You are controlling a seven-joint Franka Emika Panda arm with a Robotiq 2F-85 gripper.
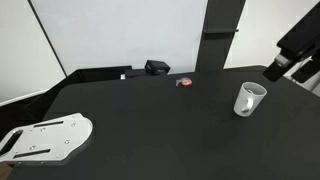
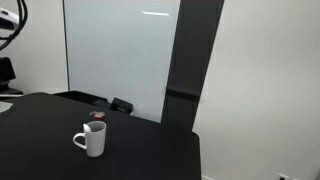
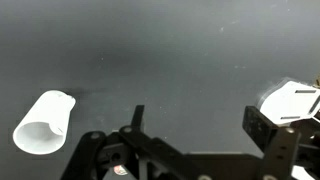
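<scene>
A white mug (image 1: 249,98) stands upright on the dark table, its handle showing on its left side. The same mug (image 2: 95,139) is near the middle of the table in the second exterior view, with a small pale shape at its rim that I cannot identify. My gripper is open above the table in the wrist view, with only bare tabletop visible between its fingers. To the left of the fingers in that view is the mug (image 3: 45,122), clear of them. At the upper right of the first exterior view, part of the dark gripper end hangs near the mug.
A small orange-and-grey item (image 1: 184,81) lies by the table's back edge, near a black box (image 1: 157,67). The white base plate (image 1: 47,138) occupies the left side. Most of the dark tabletop (image 1: 150,120) between plate and mug is bare.
</scene>
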